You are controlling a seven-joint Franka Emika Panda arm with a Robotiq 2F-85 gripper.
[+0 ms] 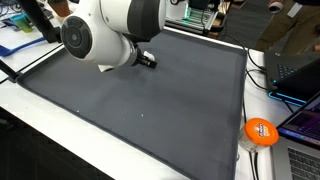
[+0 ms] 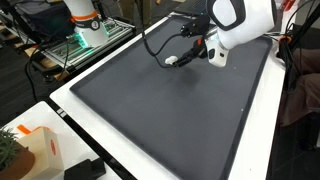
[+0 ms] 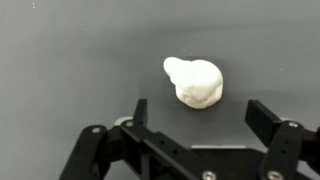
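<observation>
A small white rounded object [image 3: 198,83] with a narrower knob at one end lies on the dark grey mat [image 3: 70,75] in the wrist view. My gripper is open, its two black fingers wide apart. The white object is just beyond the gap between the fingertips and touches neither. In exterior view 2 the white object [image 2: 171,59] shows beside the gripper [image 2: 186,62], low over the mat. The gripper [image 1: 147,62] is partly behind the arm in exterior view 1.
The mat is otherwise bare, with wide free room toward the front. An orange-lidded jar [image 1: 260,133] stands off its right edge, near laptops [image 1: 300,110]. A potted plant [image 2: 14,155] is off the mat in exterior view 2. A cable [image 2: 145,35] loops near the arm.
</observation>
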